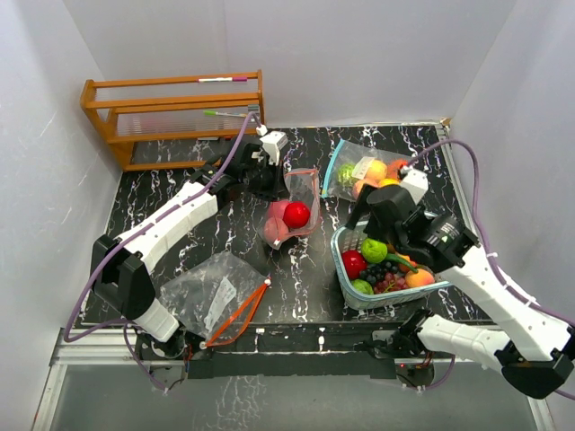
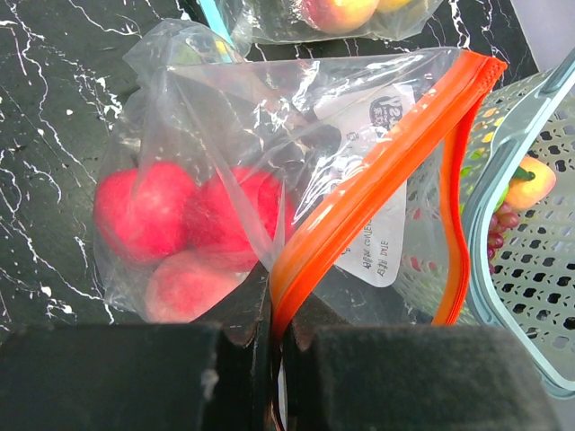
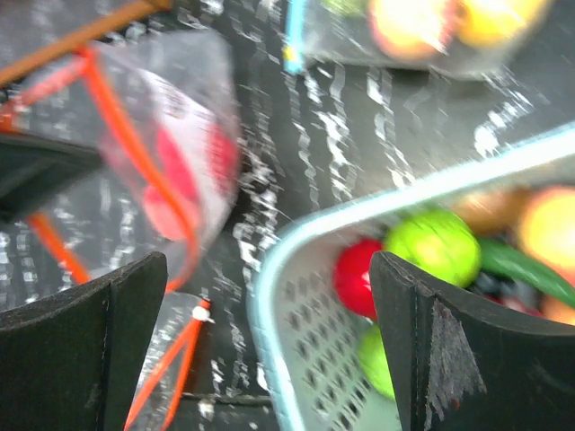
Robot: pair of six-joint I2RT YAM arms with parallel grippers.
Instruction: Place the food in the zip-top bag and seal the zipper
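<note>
A clear bag with an orange zipper (image 2: 368,193) holds red and pink fruit (image 1: 296,215); it stands mid-table. My left gripper is shut on the bag's rim at the orange zipper. My right gripper is open above the left part of the plastic basket (image 1: 347,296), with nothing seen between its fingers. The basket holds green cabbages (image 1: 375,250), a red fruit, grapes, oranges and other produce.
A filled bag (image 1: 355,166) lies at the back right. An empty zip bag (image 1: 211,296) lies front left. A wooden rack (image 1: 171,103) stands at the back left.
</note>
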